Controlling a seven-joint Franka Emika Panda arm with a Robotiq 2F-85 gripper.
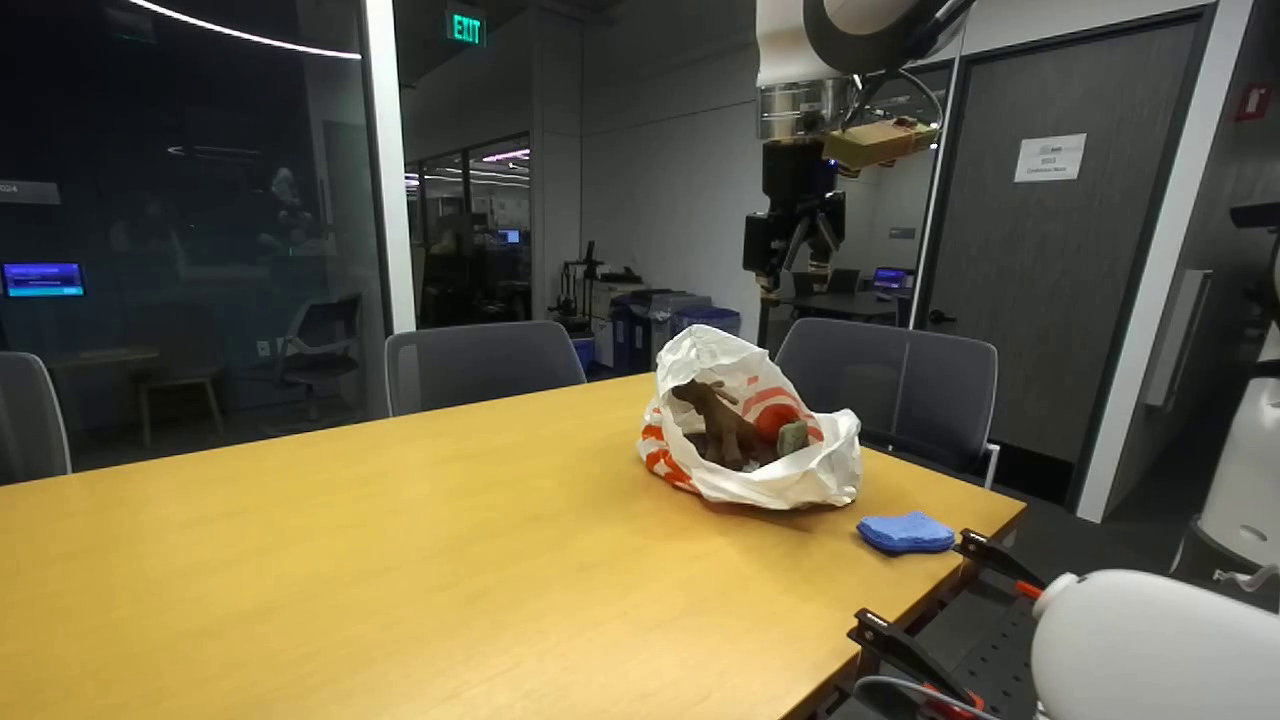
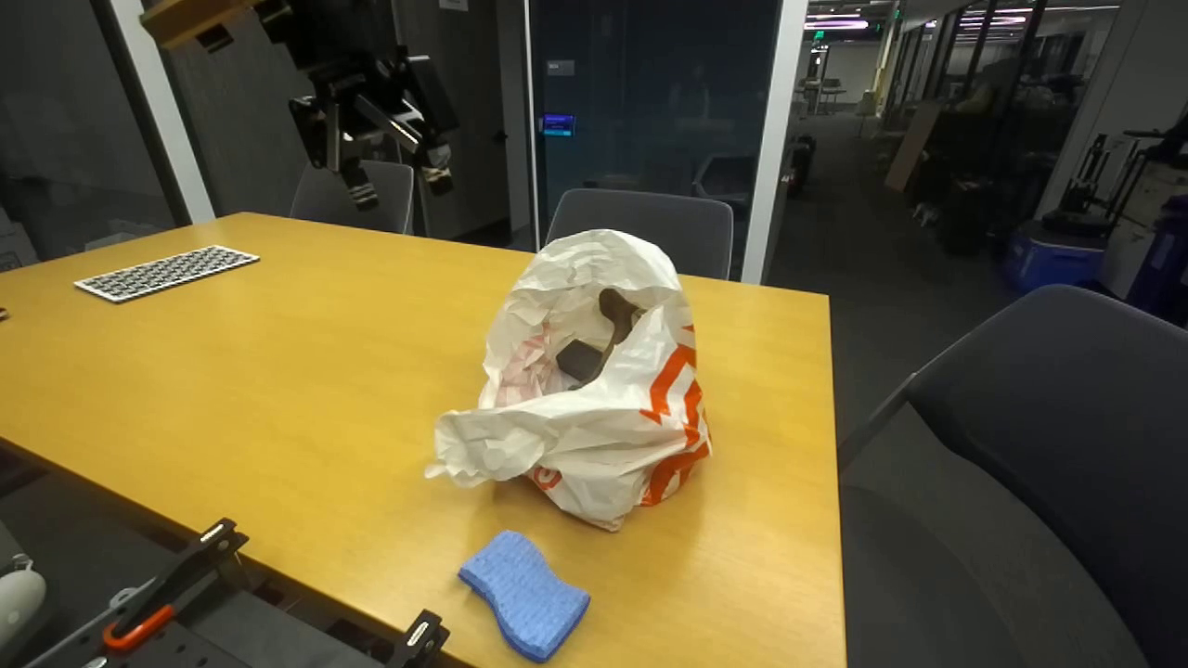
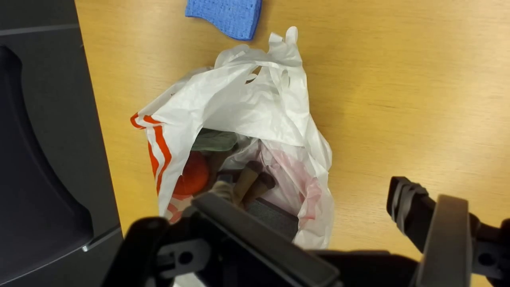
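A white plastic bag with red-orange markings lies open on the table. Inside it are a brown animal-like figure, a red-orange round object, a grey-green object and a dark block. My gripper hangs in the air above the table, open, with nothing between its spread fingers. In the wrist view one finger covers part of the bag's opening, while the other finger is over bare table. A blue sponge rests beside the bag.
A black-and-white patterned board lies at the table's far end. Clamps grip the table edge by the robot base. Grey chairs stand around the table. A wide stretch of tabletop is clear.
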